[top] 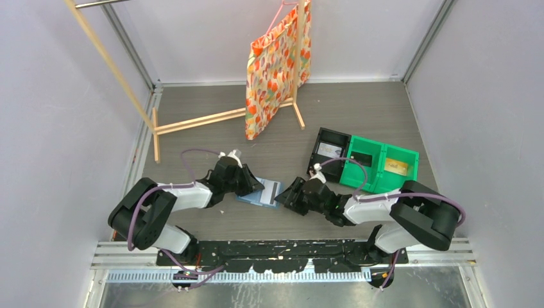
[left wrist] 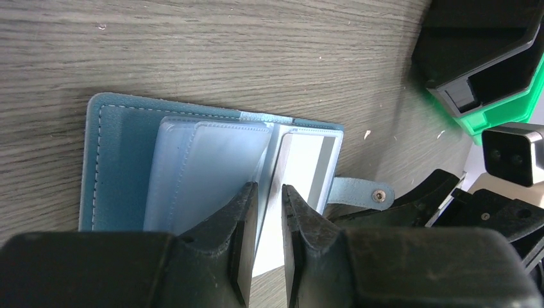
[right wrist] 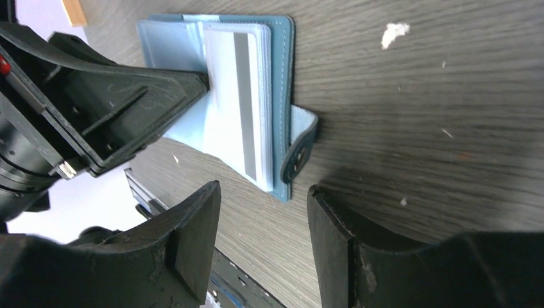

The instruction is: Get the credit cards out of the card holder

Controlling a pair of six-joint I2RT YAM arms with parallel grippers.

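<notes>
The blue card holder [top: 269,193] lies spread on the table between my two arms. In the left wrist view its clear sleeves [left wrist: 212,160] lie open to both sides, and a white card with a grey stripe [left wrist: 306,157] sits in one of them. My left gripper is over the sleeves, its fingers partly apart; whether they touch a sleeve I cannot tell. My right gripper stands open off the holder's strap side, nothing between its fingers. The snap strap [right wrist: 299,149] sticks up from the holder's edge, just ahead of those fingers.
At the right stands a box with a black part [top: 328,153] and green compartments [top: 385,165], cards lying inside. Behind, a wooden rack [top: 202,120] carries a patterned orange cloth [top: 276,64]. The table in front of the holder is bare.
</notes>
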